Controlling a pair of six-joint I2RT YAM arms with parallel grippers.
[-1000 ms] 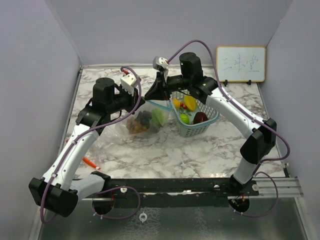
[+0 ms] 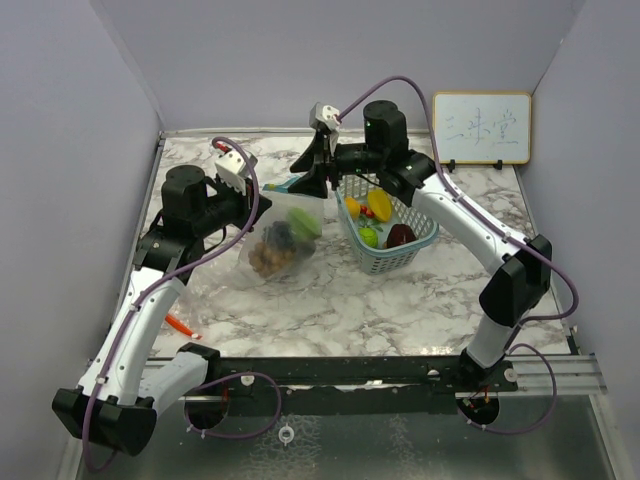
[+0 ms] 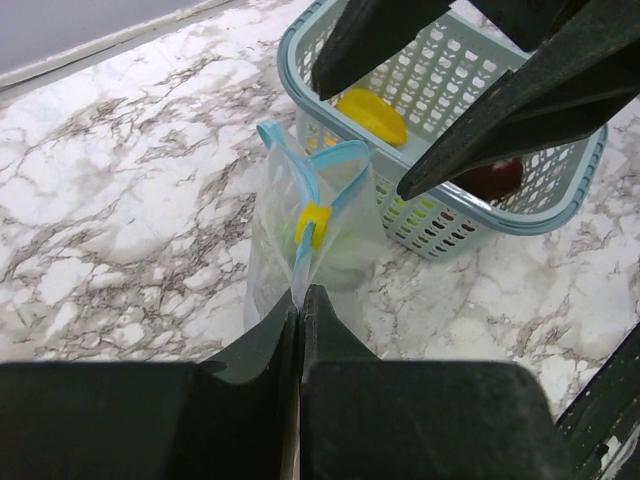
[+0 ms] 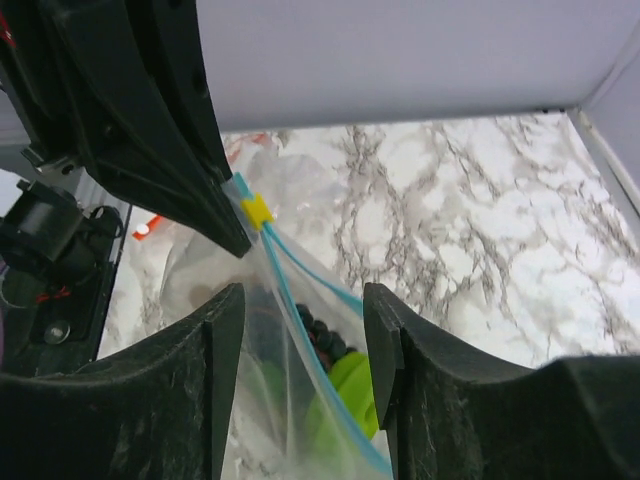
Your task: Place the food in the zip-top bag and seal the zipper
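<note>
The clear zip top bag [image 2: 262, 222] hangs between the arms, with green, dark and brown food [image 2: 268, 258] inside. Its blue zip strip carries a yellow slider [image 3: 314, 226]. My left gripper is shut on the end of the bag's top edge, just on the near side of the slider. Above the bag's other end, my right gripper [image 2: 303, 178] stands open. In the right wrist view its fingers [image 4: 228, 335] are wide apart, and the blue strip runs across the gap; whether they touch it I cannot tell.
A light green basket [image 2: 372, 262] stands right of the bag, holding yellow, green, red and dark food. A whiteboard [image 2: 482, 128] is at the back right. An orange-red item [image 2: 180, 325] lies front left. The front middle of the table is clear.
My left gripper has moved left from beside the right one, drawing the bag's top edge with it.
</note>
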